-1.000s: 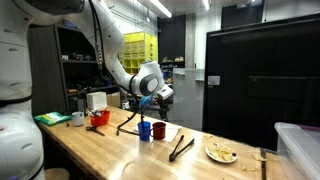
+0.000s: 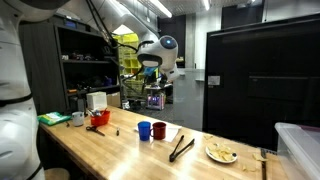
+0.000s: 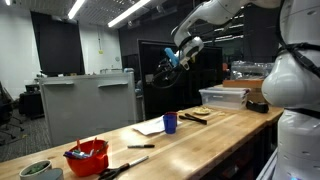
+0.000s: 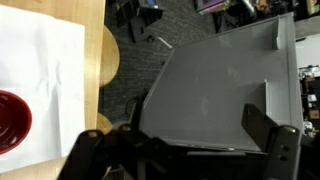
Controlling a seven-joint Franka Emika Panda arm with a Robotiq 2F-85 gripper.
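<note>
My gripper is raised high over the far side of the table, its fingers spread wide and nothing between them. Below it in exterior view 1 stand a blue cup (image 2: 145, 131) and a dark red cup (image 2: 159, 131), close together. White paper (image 4: 55, 85) lies under the red cup (image 4: 12, 121), which shows at the left edge of the wrist view. The blue cup (image 3: 170, 122) stands upright in exterior view 2. What is inside it cannot be seen.
Black tongs (image 2: 182, 149) and a plate (image 2: 221, 154) with yellow pieces lie to the right. A red basket (image 2: 99, 118) of utensils stands left. A large clear bin (image 2: 300, 145) is at the right edge. The front middle of the table is bare.
The arm has risen from just above the cups to well above them, shifting slightly right. Both cups stay in place.
</note>
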